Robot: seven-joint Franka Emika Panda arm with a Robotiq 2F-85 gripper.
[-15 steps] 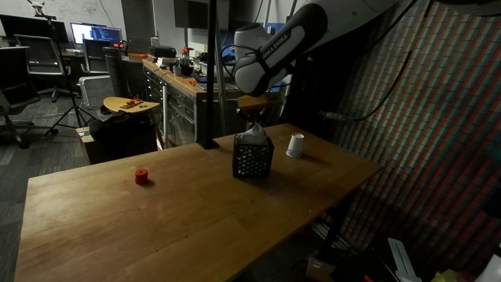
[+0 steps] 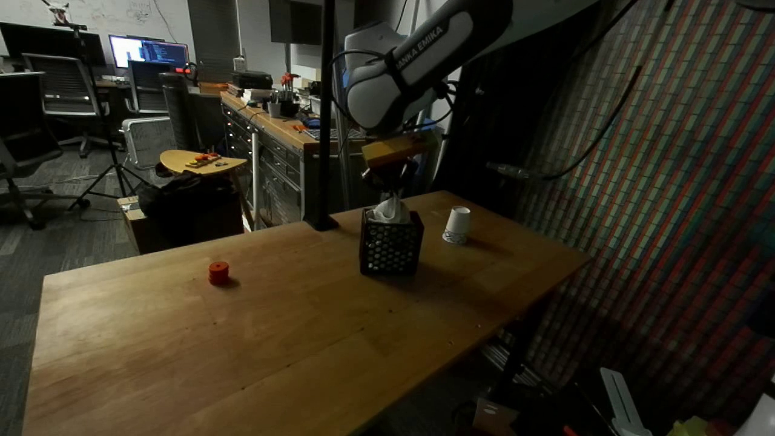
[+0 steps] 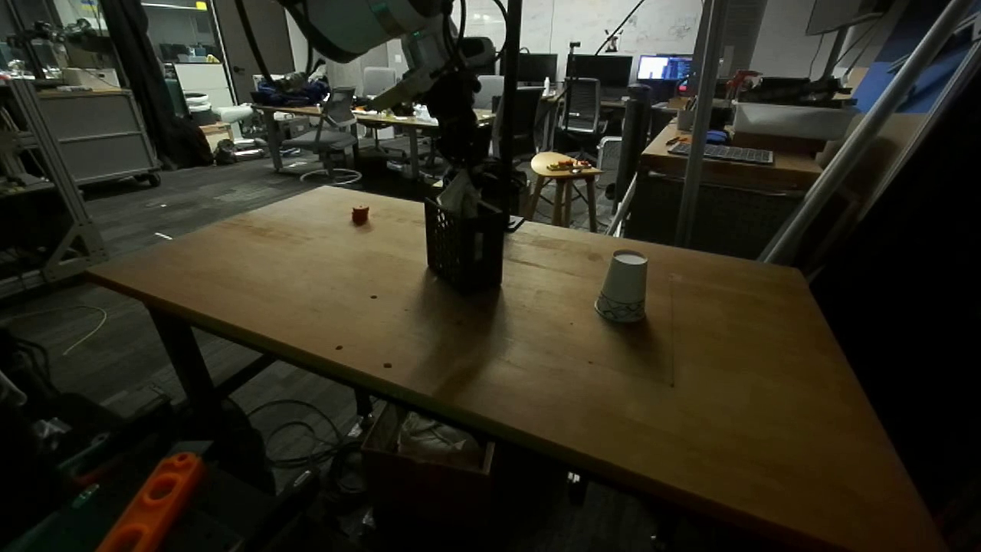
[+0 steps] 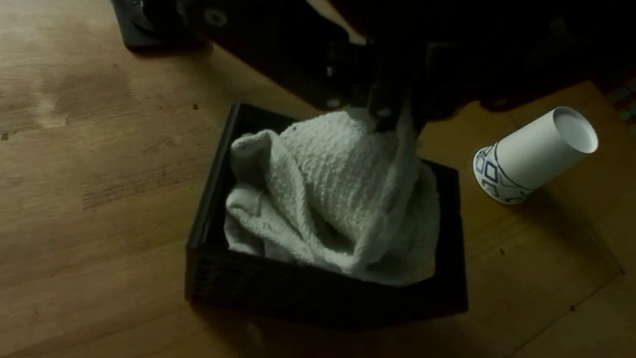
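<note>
A pale textured cloth [image 4: 352, 179] lies bunched in a black basket [image 4: 199, 262] with perforated sides. My gripper is over the basket, shut on the top of the cloth, which is pinched to a fold between the fingertips. In exterior view 1 the cloth [image 2: 392, 211] rises to a peak above the rim of the basket [image 2: 390, 248], just under the gripper [image 2: 393, 193]. From the other side, the cloth [image 3: 457, 195] also stands out of the basket [image 3: 467, 248]. Its lower part is hidden inside.
An upside-down white paper cup [image 3: 623, 287] stands beside the basket. Farther off on the wooden table [image 2: 290, 320] sits a small red-orange spool-like object [image 2: 218, 273]. A black post [image 2: 324, 145] stands at the table's back edge. The front of the table is bare.
The arm and gripper have risen a little and shifted slightly left in exterior view 1. The cloth's top is drawn into a narrower peak. Basket, cup and red object stay put.
</note>
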